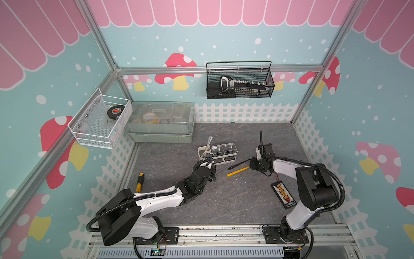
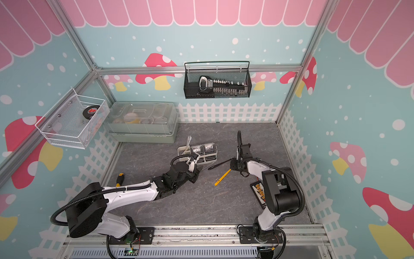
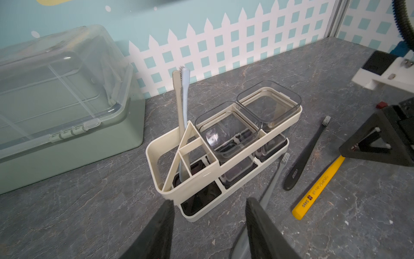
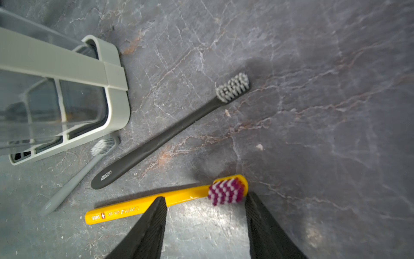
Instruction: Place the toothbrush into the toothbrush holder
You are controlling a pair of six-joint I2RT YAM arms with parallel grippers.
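Observation:
A cream toothbrush holder [image 3: 228,133] stands on the table, with a beige toothbrush [image 3: 178,95] and a pale blue toothbrush [image 3: 185,86] upright in its left end. On the table lie a yellow toothbrush [image 4: 129,210] with purple bristles, a dark grey toothbrush [image 4: 159,140] and a lighter grey toothbrush [image 4: 79,177]. My right gripper is open over the yellow toothbrush's head end, one fingertip near the bristles. In front of the holder my left gripper stands open and empty, its right finger partly covering the lighter grey toothbrush.
A green lidded box [image 1: 160,123] sits at the back left. An abacus-like tray [image 1: 283,194] lies beside the right arm, and a yellow-handled tool [image 1: 140,182] at the left. Baskets hang on the walls. The table's front middle is clear.

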